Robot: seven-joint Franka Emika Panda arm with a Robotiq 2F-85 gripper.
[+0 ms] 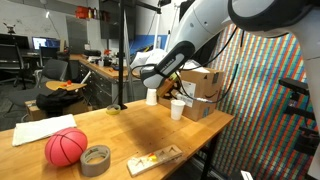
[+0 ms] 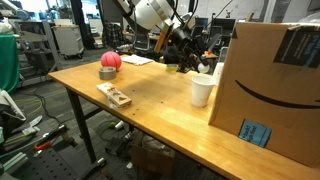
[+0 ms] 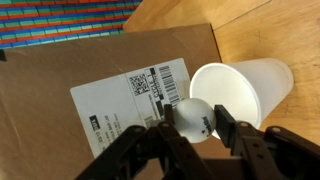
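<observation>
A small, round, shiny white object (image 3: 194, 121) sits between the fingertips of my gripper, which is shut on it. Just past it in the wrist view is a white cup (image 3: 268, 82), its mouth turned toward the camera and partly hidden behind the round object. From outside, the cup (image 2: 201, 93) stands upright on the table beside a cardboard box, with my gripper (image 2: 202, 62) above it. The other exterior view likewise puts the gripper (image 1: 178, 88) over the cup (image 1: 177, 110).
A large cardboard box (image 2: 270, 85) stands close beside the cup. On the table are a red ball (image 1: 66, 147), a tape roll (image 1: 95, 160), a wooden piece (image 1: 155, 160) and a yellow object (image 1: 113, 110). The table's middle is clear.
</observation>
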